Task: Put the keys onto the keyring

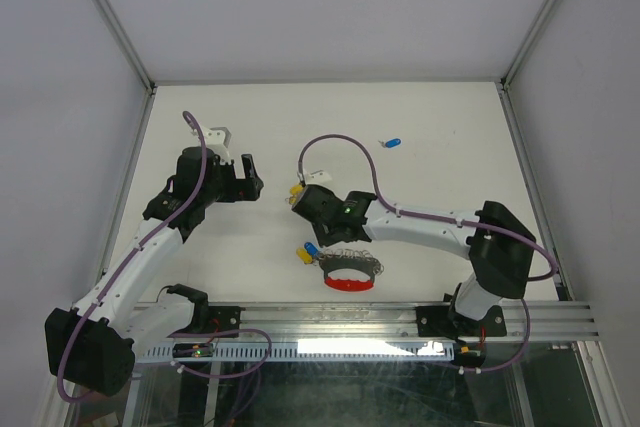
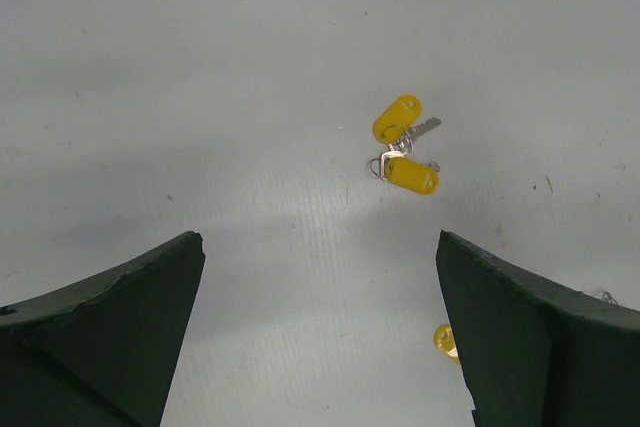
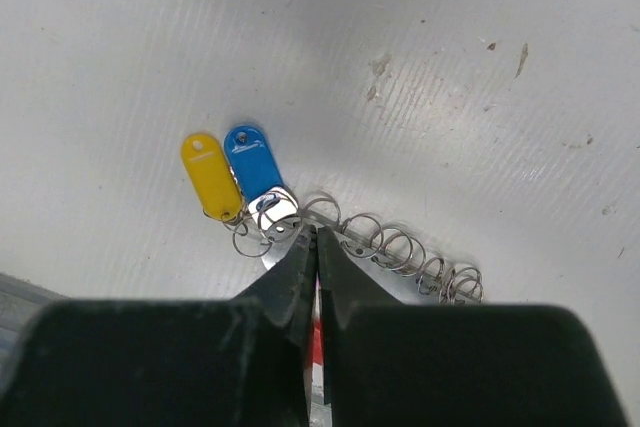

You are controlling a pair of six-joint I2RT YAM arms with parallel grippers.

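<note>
The metal holder (image 3: 403, 287) with its row of several wire rings lies near the table's front, its red handle (image 1: 349, 285) toward the edge. At the holder's left end a blue key tag (image 3: 253, 160) and a yellow key tag (image 3: 211, 177) lie side by side. My right gripper is shut above the holder, nothing between its fingers; a wire ring (image 3: 321, 211) stands outside the fingertips. My left gripper is open over bare table. Beyond it lie two yellow-tagged keys, an upper tag (image 2: 397, 119) and a lower tag (image 2: 411, 176).
A blue-tagged key (image 1: 391, 143) lies alone at the back right. The white tabletop (image 1: 430, 112) is clear around it. A metal rail (image 1: 300, 317) runs along the front edge.
</note>
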